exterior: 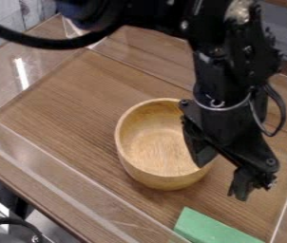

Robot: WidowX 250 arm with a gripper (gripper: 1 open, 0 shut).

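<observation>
The black gripper [220, 163] hangs large in the upper right of the camera view, its fingers low over the right side of a tan wooden bowl [143, 152], with nothing seen held. It stands open. A green rectangular block [210, 227] lies on the wooden surface at the bottom, below the bowl and gripper.
The wooden tabletop [64, 109] is clear left of the bowl. Clear plastic edging runs along the lower left, with dark space and cables beyond it. The arm hides much of the back right.
</observation>
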